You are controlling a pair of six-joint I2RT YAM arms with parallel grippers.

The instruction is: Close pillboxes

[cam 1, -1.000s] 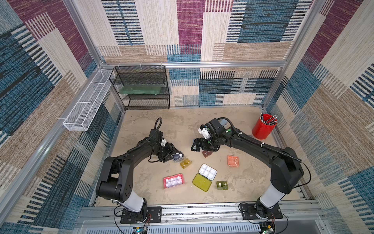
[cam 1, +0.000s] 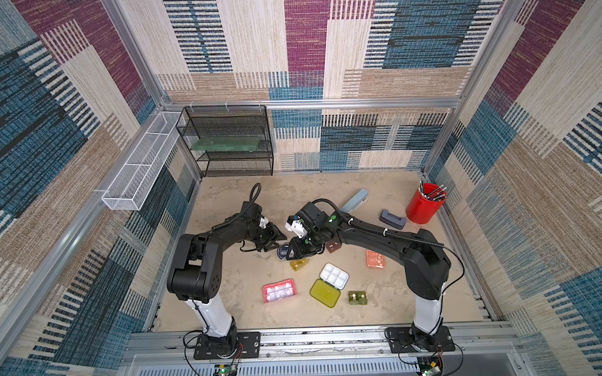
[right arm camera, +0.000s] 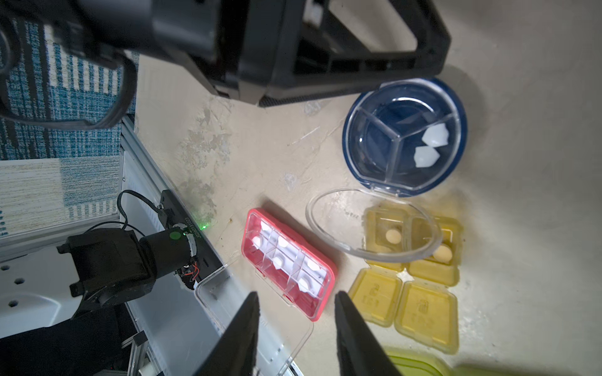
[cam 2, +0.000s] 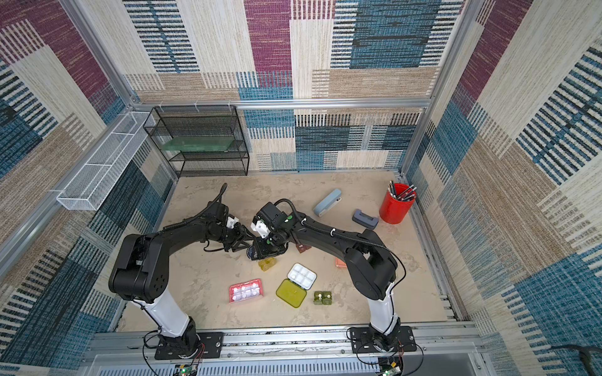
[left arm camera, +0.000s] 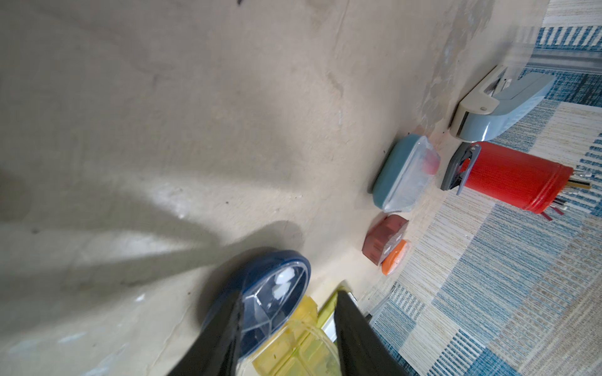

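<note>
A round blue pillbox [right arm camera: 395, 156] holding pills, its clear lid [right arm camera: 316, 216] swung open, lies between my grippers. Beside it is a yellow pillbox [right arm camera: 423, 313] with lids open. A red pillbox [right arm camera: 263, 235] with clear lid lifted and an olive pillbox [cam 1: 324, 292] with white tray lie nearer the front. My left gripper is beside the blue box, open with nothing seen held. My right gripper hangs over the boxes, fingers apart and empty. A small green pillbox [cam 1: 357, 297], an orange one [cam 1: 375, 258] and a brown one [left arm camera: 382, 241] lie to the right.
A blue stapler [left arm camera: 501, 106], a dark hole punch [cam 1: 392, 218] and a red pen cup [cam 1: 421, 206] stand at the back right. A black wire rack [cam 1: 225, 163] stands at the back left. The front corners of the table are clear.
My right gripper has moved left, over the blue and yellow pillboxes. My left gripper has drawn slightly back and up from the blue pillbox.
</note>
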